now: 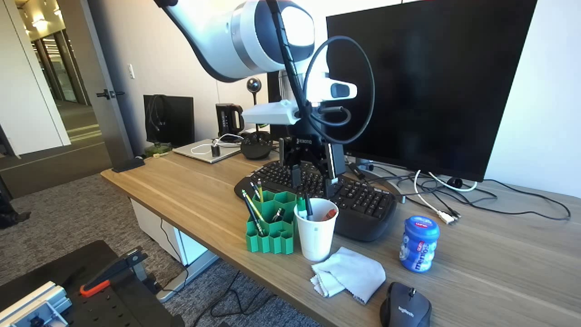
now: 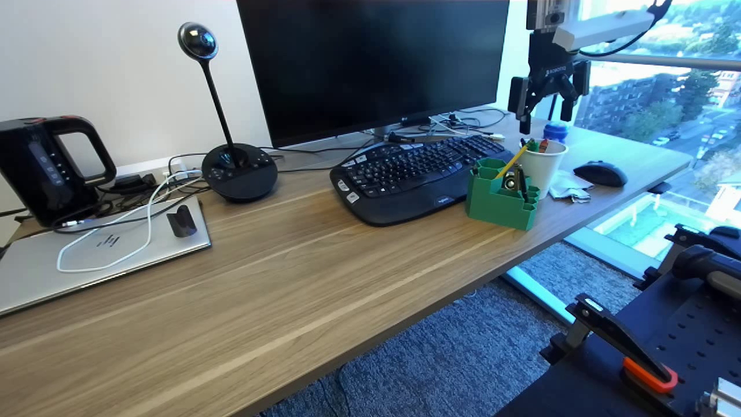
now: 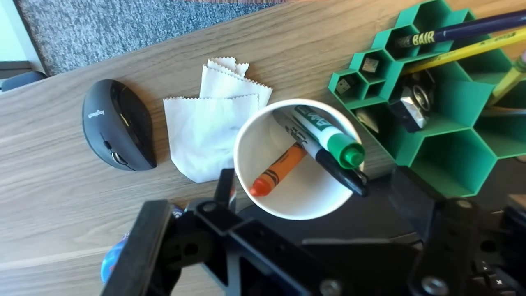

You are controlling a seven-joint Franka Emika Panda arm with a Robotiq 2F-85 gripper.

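A white cup (image 3: 308,197) stands upright on the desk, holding a green marker (image 3: 328,135), a black-capped marker (image 3: 340,172) and an orange crayon-like marker (image 3: 278,169). Touching or very close to it is the green honeycomb organizer (image 1: 270,243), with several pencils and small items in its cells. Above and behind the cup in exterior view 1 hangs my gripper (image 1: 312,185), pointing down and open, its fingers wide apart with nothing between them. In the wrist view the cup's rim shows just ahead of the fingers (image 3: 227,190).
Near the cup lie a folded grey-white cloth (image 3: 212,133), a mouse (image 3: 118,126) and a blue Mentos jar (image 1: 420,245). A black keyboard (image 2: 417,177) sits below the monitor (image 1: 425,81). Bare desk spreads on the left in exterior view 1.
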